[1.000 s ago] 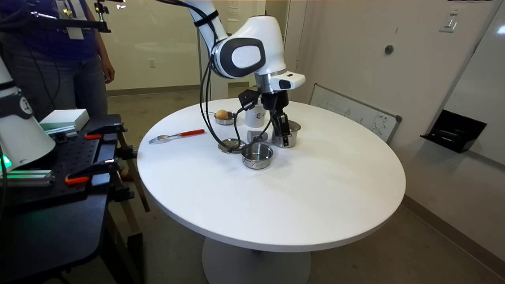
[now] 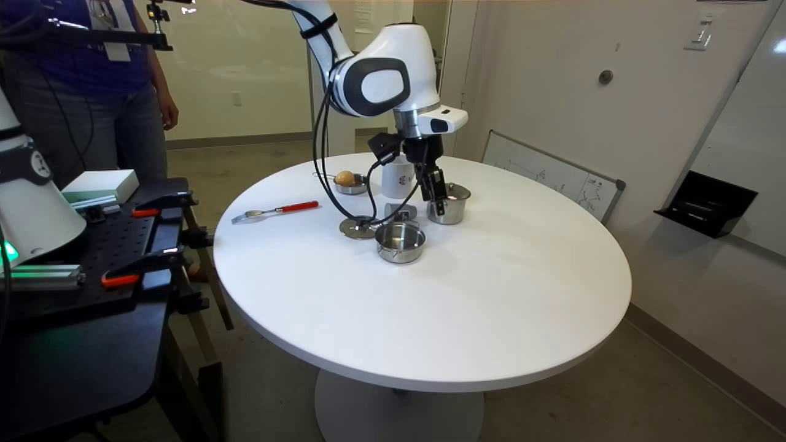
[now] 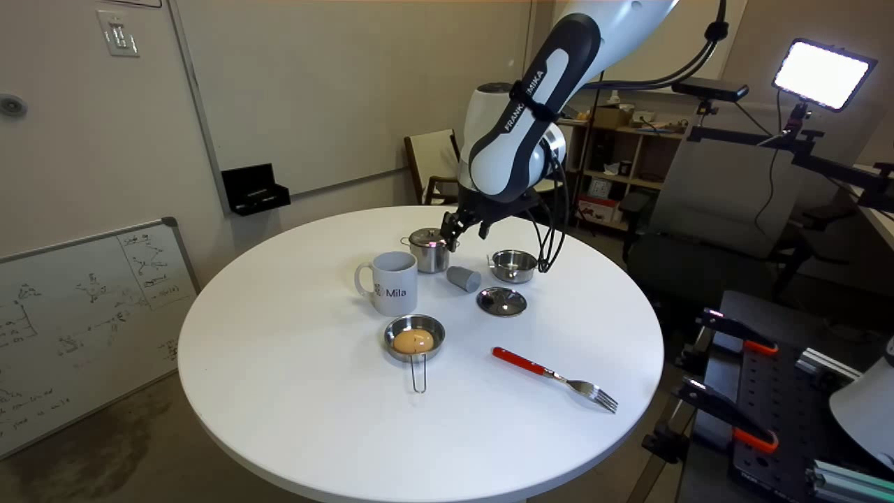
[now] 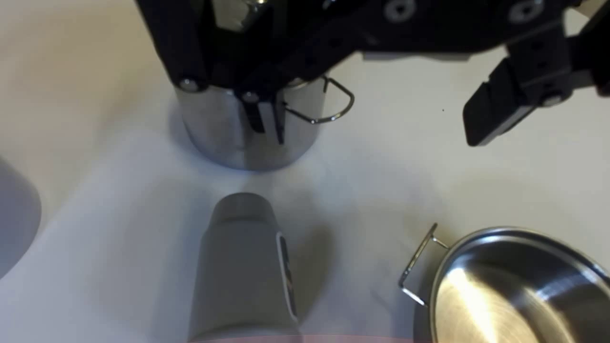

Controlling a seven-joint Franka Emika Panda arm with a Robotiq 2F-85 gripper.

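Note:
A lidded steel pot [image 3: 432, 255] stands upright towards the far side of the table in exterior view 2. My gripper is open beside it, its fingers wide apart with the pot's wire handle showing between them. One finger [image 4: 266, 114] overlaps the pot's wall [image 4: 211, 128] near a wire handle in the wrist view; whether they touch I cannot tell. The other finger [image 4: 494, 105] is clear of everything. Below lies a grey cup-like object [image 4: 243, 268] on its side. An open steel pot [image 4: 503, 297], empty, sits at lower right.
Near the grey object are a white mug [image 3: 394, 285] and a loose steel lid [image 3: 502, 302]. A small pan [image 3: 390, 337] holds an egg-like object [image 3: 413, 340]. A red-handled fork [image 3: 549, 374] lies apart. The table's front half [image 2: 471, 317] is clear in exterior view 1.
In exterior view 1 my gripper has risen slightly and shifted a little left. The lidded pot appears slightly farther right and back. The hanging cables have shifted.

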